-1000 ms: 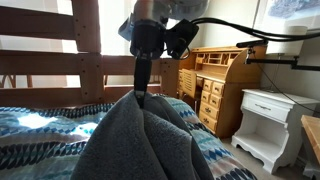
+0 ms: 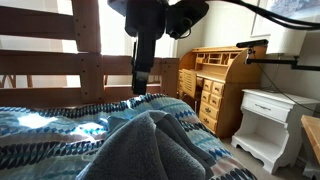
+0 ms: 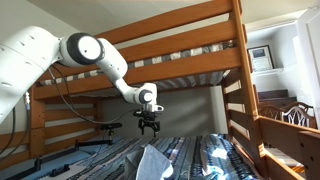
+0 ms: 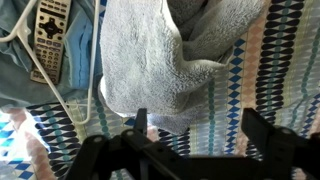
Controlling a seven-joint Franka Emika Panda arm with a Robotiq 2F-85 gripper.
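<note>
A grey towel (image 2: 152,150) lies rumpled on the patterned bedspread (image 2: 40,140), its top still standing up in a peak. My gripper (image 2: 140,88) hangs just above that peak, and a small gap seems to separate them. In the wrist view the gripper's (image 4: 195,120) two fingers stand well apart, with nothing gripped between them. The towel (image 4: 150,60) spreads ahead of them there, its folds running toward the upper right. Exterior view 2 shows the towel (image 3: 148,163) below the gripper (image 3: 149,126).
In the wrist view, a remote control (image 4: 50,35) and a white hanger (image 4: 72,112) lie beside the towel on bluish cloth (image 4: 15,85). Wooden bunk rails (image 3: 238,85) border the bed. A rolltop desk (image 2: 215,85) and white nightstand (image 2: 268,125) stand beyond.
The towel was raised to a peak at the gripper's fingertips. Its top has sunk and come away from them, while the gripper has risen and its fingers look wider apart.
</note>
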